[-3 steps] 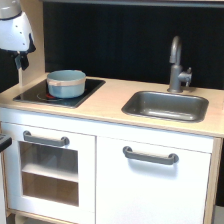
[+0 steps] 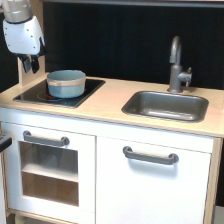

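My gripper (image 2: 30, 66) hangs at the upper left, its dark fingers pointing down below the white wrist. It is up and to the left of the pot, clear of it. The fingers are too small to tell how far apart they stand. A blue-grey pot (image 2: 66, 86) with a pale rim sits upright on the black stovetop (image 2: 38, 96). No lid is visible on it.
A steel sink (image 2: 165, 105) with a grey faucet (image 2: 177, 68) occupies the right side of the wooden counter (image 2: 112, 103). Below are a shut oven-style door (image 2: 42, 138) and a white cabinet with a handle (image 2: 150, 156). Counter between stove and sink is bare.
My gripper and white wrist have moved to the right, closer to the pot, and slightly lower. The pot, sink and doors have not moved.
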